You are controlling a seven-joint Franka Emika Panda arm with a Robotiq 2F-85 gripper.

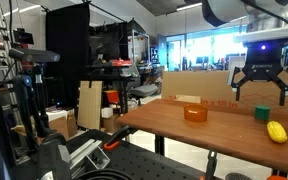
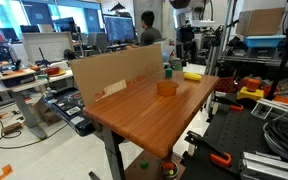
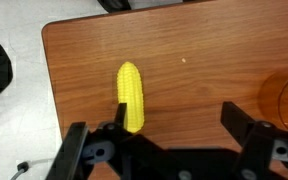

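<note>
High over the right end of the wooden table, my gripper (image 1: pixel 262 95) stands open and empty. A yellow corn cob (image 3: pixel 130 97) lies on the table below it, left of centre in the wrist view; in exterior view 1 the same corn (image 1: pixel 276 131) is near the table's right edge. An orange pot (image 1: pixel 195 113) sits around the table's middle. Only part of this round pot (image 3: pixel 282 97) shows at the right border of the wrist view. Behind the corn stands a small green cup (image 1: pixel 262 112).
The wooden table (image 2: pixel 149 124) has bare surface between the pot and the corn, and also toward its near end in exterior view 2. A brown board (image 2: pixel 112 80) runs upright along one long side.
</note>
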